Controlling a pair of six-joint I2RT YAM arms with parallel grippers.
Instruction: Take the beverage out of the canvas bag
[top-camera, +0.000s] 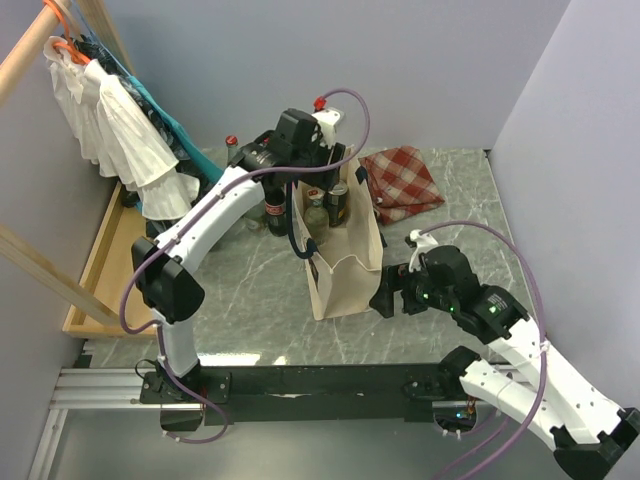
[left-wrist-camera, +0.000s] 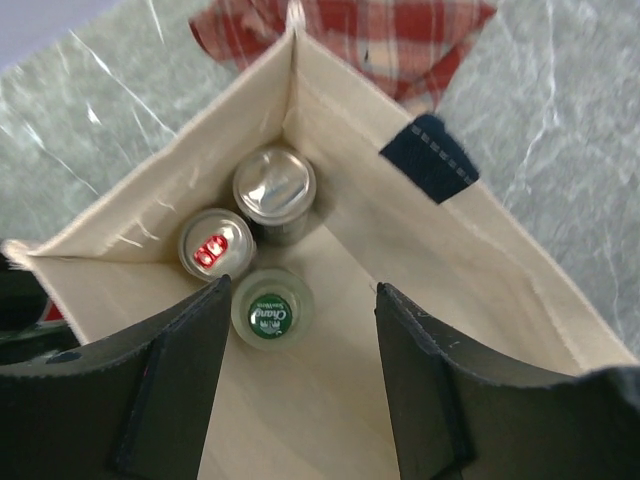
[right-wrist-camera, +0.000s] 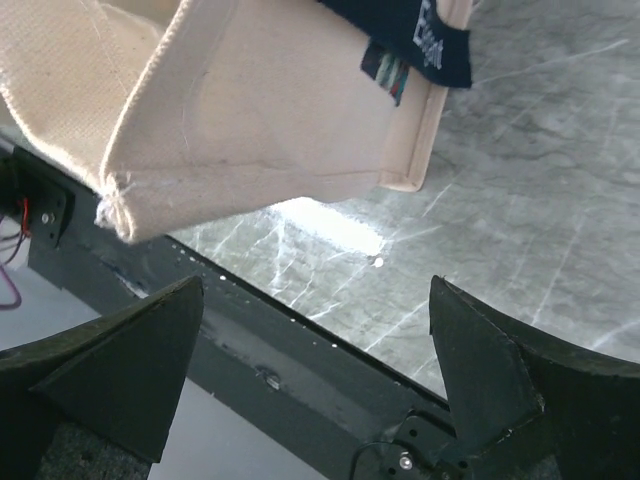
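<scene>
The canvas bag (top-camera: 342, 280) stands open on the counter. In it are a dark can (top-camera: 338, 207) and a bottle (top-camera: 316, 222); the left wrist view shows three tops: a can top (left-wrist-camera: 274, 182), a red-labelled top (left-wrist-camera: 215, 243) and a green-marked cap (left-wrist-camera: 270, 315). My left gripper hangs over the bag, fingers apart, nothing between them. My right gripper is open at the bag's front right side, empty.
Bottles (top-camera: 275, 220) stand left of the bag. A checked cloth (top-camera: 402, 183) lies behind it to the right. A clothes rack (top-camera: 50, 270) with hanging garments fills the left side. Bare counter (top-camera: 240, 310) lies at the front.
</scene>
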